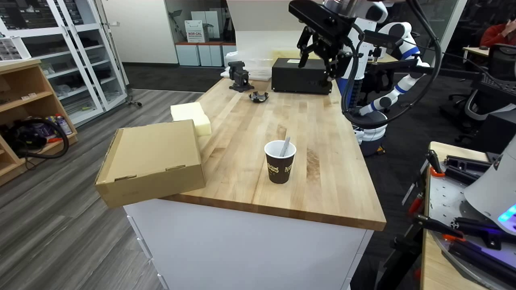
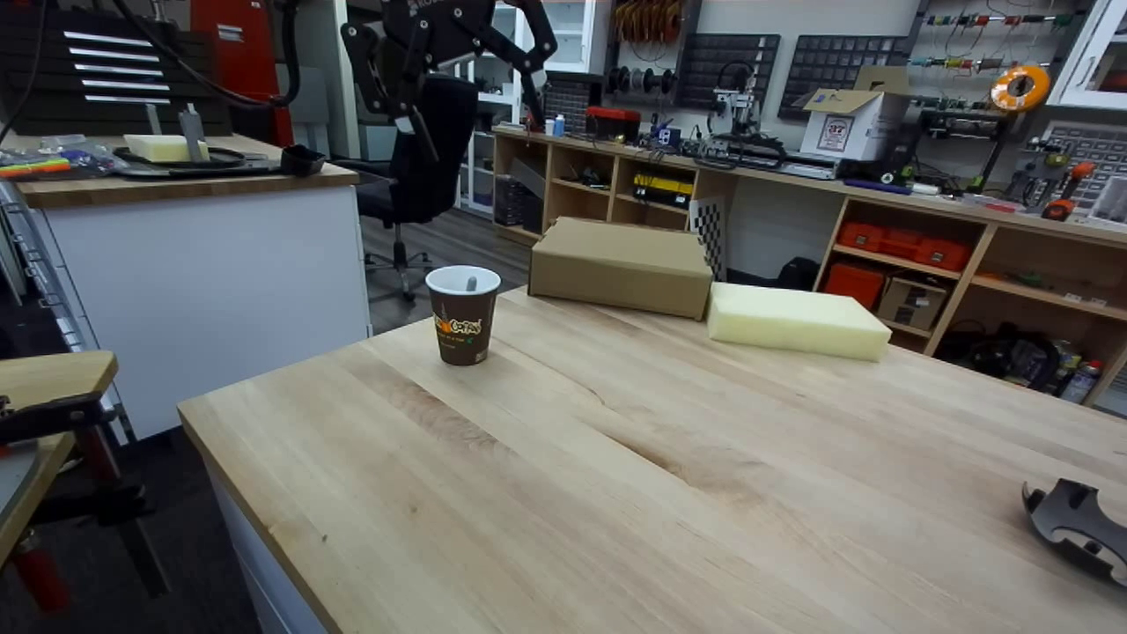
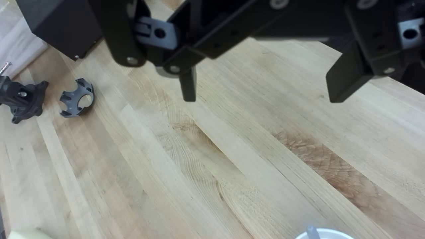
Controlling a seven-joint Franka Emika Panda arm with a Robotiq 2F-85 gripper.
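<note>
A brown paper cup [image 1: 279,169] with a white inside stands upright near the front of the wooden table [image 1: 329,193]. A grey stick-like thing [image 1: 285,146] leans inside it and pokes above the rim. From the other side the cup [image 2: 461,326] shows a printed logo. Only a bit of its white rim [image 3: 333,234] enters the bottom of the wrist view. My gripper is open high above the table, its two fingertips wide apart with only bare wood seen between them. In exterior view 1 the gripper [image 1: 317,60] hangs toward the back right, well away from the cup.
A cardboard box [image 1: 155,154] overhangs the table's left front corner, with a pale foam block [image 2: 798,320] beside it. Toward the back are a dark curved part [image 3: 78,98], a black mount [image 1: 239,76] and a black case [image 1: 300,77]. The middle of the tabletop is clear.
</note>
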